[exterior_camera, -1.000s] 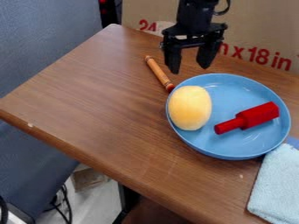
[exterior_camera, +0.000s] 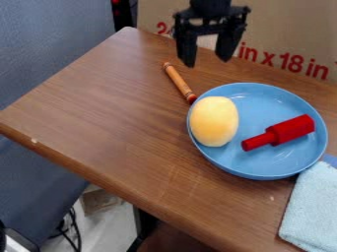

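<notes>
The black gripper hangs at the top of the view with its two fingers apart and nothing seen between them. Below and left of it an orange stick lies on the wooden table. A blue plate holds a pale yellow oval object on its left side and a red cylinder with a narrower end on its right.
A light blue cloth lies at the lower right edge. The left part of the table is bare, bounded by its edge over a grey-blue surface. A cardboard box stands behind.
The gripper has risen over the last second and shifted slightly left. The objects on the table and plate have not visibly moved.
</notes>
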